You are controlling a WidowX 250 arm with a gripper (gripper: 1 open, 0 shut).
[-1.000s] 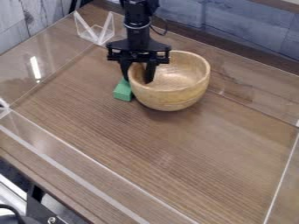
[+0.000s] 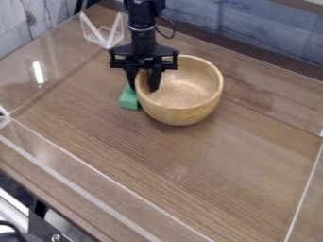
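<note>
My black gripper (image 2: 147, 68) reaches down from the top at the left rim of a tan bowl (image 2: 190, 95), its fingers over that rim; whether they close on it cannot be made out. A green block (image 2: 127, 98) lies on the table (image 2: 151, 180) just left of the bowl, partly hidden by the gripper and bowl.
A clear bent plastic piece (image 2: 101, 34) stands at the back left. Walls bound the back and upper left. The front and right of the table are clear.
The bowl and gripper have shifted slightly left and toward the viewer since a second ago.
</note>
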